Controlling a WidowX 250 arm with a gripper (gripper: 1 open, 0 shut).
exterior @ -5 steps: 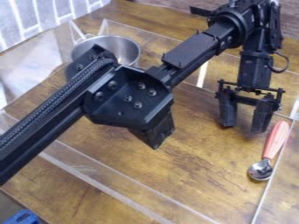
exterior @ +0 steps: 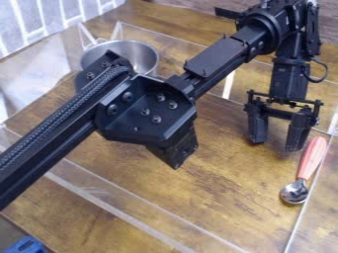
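Note:
My black gripper [exterior: 278, 128] points down at the right of the view, low over the wooden floor, its two fingers apart with nothing seen between them. Just right of and in front of it lies a spoon-like scoop [exterior: 306, 170] with a pink handle and a steel bowl at the lower end.
A steel pot [exterior: 132, 52] sits at the upper left, partly hidden behind my arm. Clear plastic walls border the wooden surface [exterior: 158, 203]. A blue object [exterior: 24, 245] shows at the bottom-left corner. The lower middle of the surface is bare.

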